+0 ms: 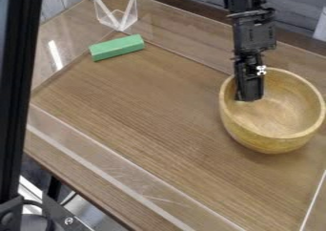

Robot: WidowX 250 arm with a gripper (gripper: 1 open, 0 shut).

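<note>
My black gripper (pixel 250 87) hangs down from the top of the view at the left rim of a wooden bowl (pixel 277 130) on the right side of the table. It looks shut, its tips at the rim; whether the rim is between them is hard to tell. The bowl rests upright on the wooden surface (pixel 140 139).
A green block (pixel 117 48) lies at the upper left, with a clear angular plastic piece (pixel 116 20) behind it. The middle and front of the table are clear. A dark post runs along the left edge.
</note>
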